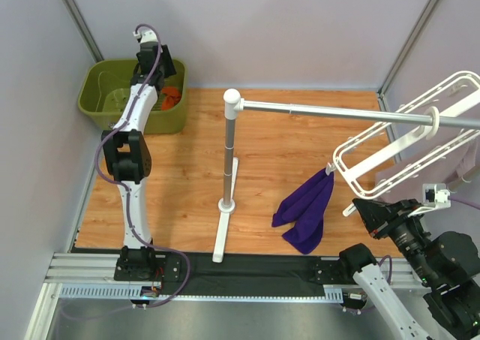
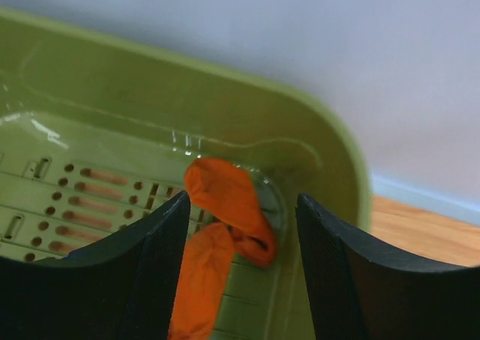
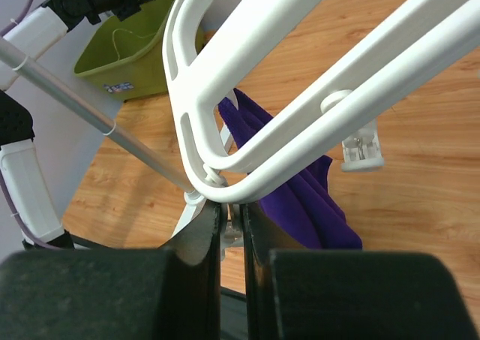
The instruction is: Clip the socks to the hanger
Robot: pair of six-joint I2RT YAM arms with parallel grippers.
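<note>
In the green basket (image 1: 91, 92) at the back left lies an orange sock (image 2: 238, 205), crumpled near a corner, with a second orange piece (image 2: 199, 280) against it. My left gripper points down over the basket, open, nothing between its fingers. A purple sock (image 1: 307, 209) hangs from a clip at the near left end of the white hanger (image 1: 397, 145). At the hanger's front corner my right gripper is shut on a clip hanging under the white frame; the sock hangs just beyond it in the right wrist view.
A grey rail (image 1: 330, 112) crosses above the table from an upright post (image 1: 229, 152) and carries the hanger. The post's white foot (image 1: 223, 231) stands left of the purple sock. Between basket and post the wooden table (image 1: 180, 190) is clear.
</note>
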